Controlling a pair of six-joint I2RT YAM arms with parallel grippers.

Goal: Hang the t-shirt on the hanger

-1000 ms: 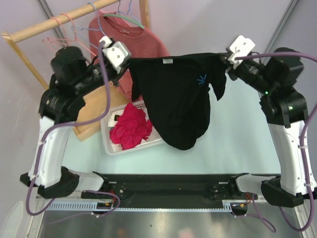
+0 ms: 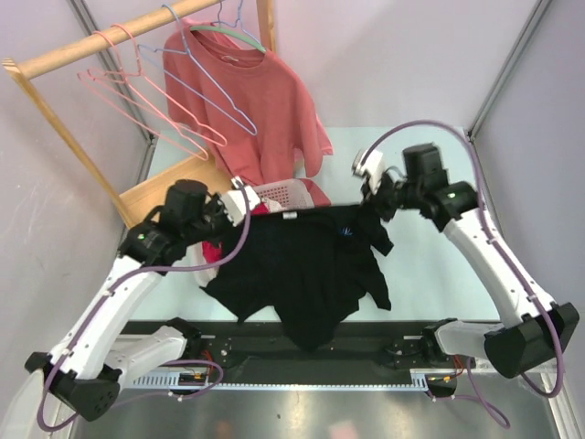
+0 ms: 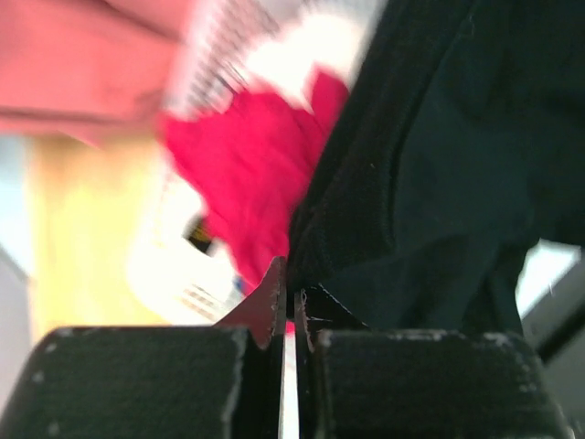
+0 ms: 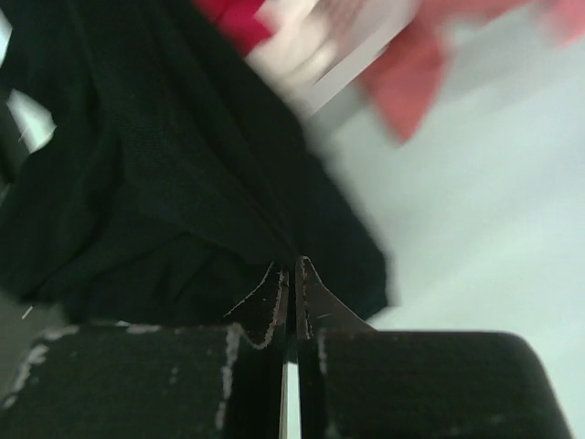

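A black t-shirt point(image 2: 311, 265) hangs stretched between my two grippers and spreads down toward the table's front edge, covering much of the basket. My left gripper is shut on its upper left edge, seen closely in the left wrist view. My right gripper is shut on the upper right part, with dark cloth running from its fingertips. Empty pink hangers point(image 2: 146, 91) and blue hangers point(image 2: 228, 101) hang on the wooden rack point(image 2: 69, 58) at the back left, above the arms.
A pink shirt point(image 2: 247, 110) hangs on a green hanger at the back. The white basket point(image 2: 283, 192) holding red cloth point(image 3: 238, 165) sits behind and under the black shirt. The table point(image 2: 439, 274) is clear at the right.
Both grippers have moved down and inward with the black shirt, whose hem has spread toward the front edge. The span between the grippers is narrower than about a second ago.
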